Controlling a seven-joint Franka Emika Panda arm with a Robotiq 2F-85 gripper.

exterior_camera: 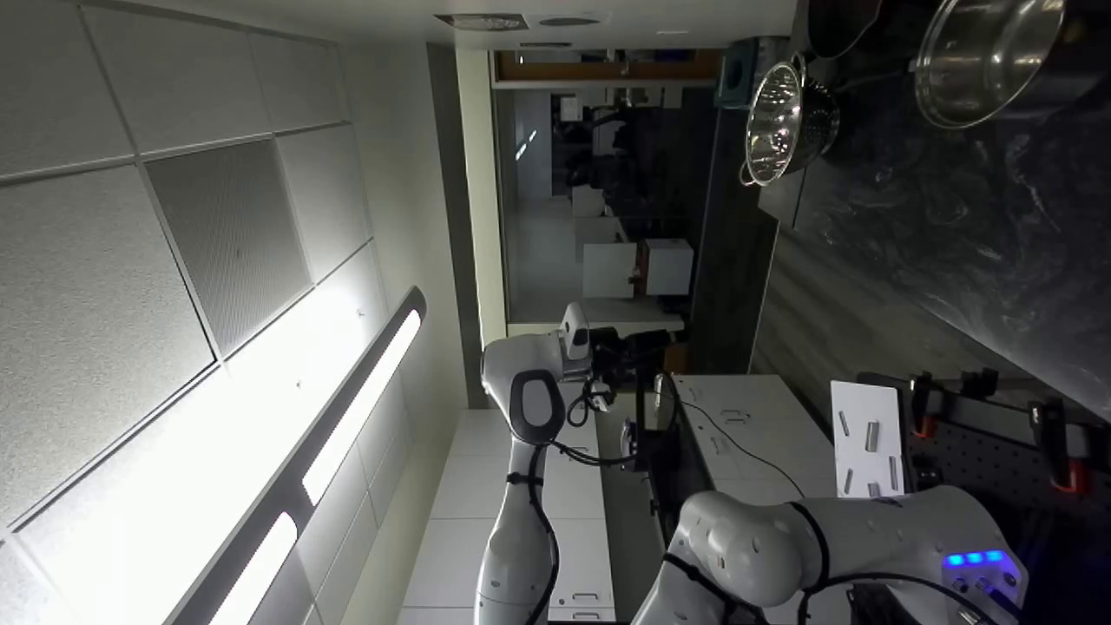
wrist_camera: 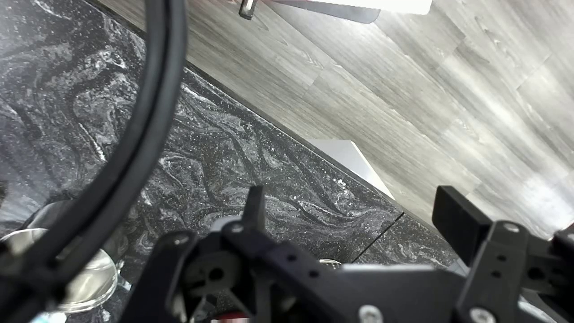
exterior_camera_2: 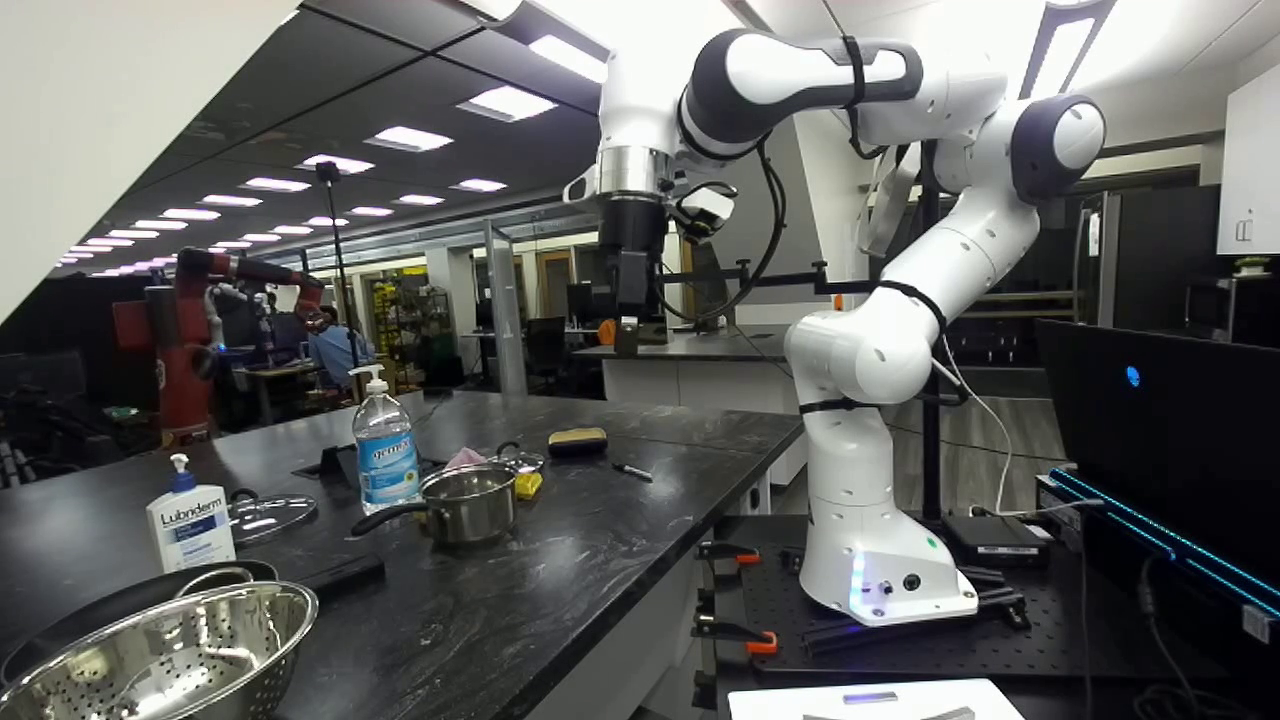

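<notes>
High above the black marbled counter (exterior_camera_2: 576, 528), my gripper (exterior_camera_2: 627, 336) points downward. In the wrist view my gripper is open, its two black fingers set wide apart with nothing held between them. Below it lie the counter's edge and the wood floor. A steel saucepan (exterior_camera_2: 471, 504) with a black handle stands on the counter, and a yellow item (exterior_camera_2: 528, 485) sits right beside it. Part of a steel pot (wrist_camera: 89, 282) shows at the wrist view's lower left, partly covered by a cable.
A clear pump bottle (exterior_camera_2: 386, 456), a white lotion bottle (exterior_camera_2: 192, 528), a glass lid (exterior_camera_2: 270, 517) and a colander (exterior_camera_2: 180, 654) occupy the counter's left side. A dark-and-tan case (exterior_camera_2: 577, 440) and a marker (exterior_camera_2: 632, 472) lie farther right. Bare counter stretches along the front edge.
</notes>
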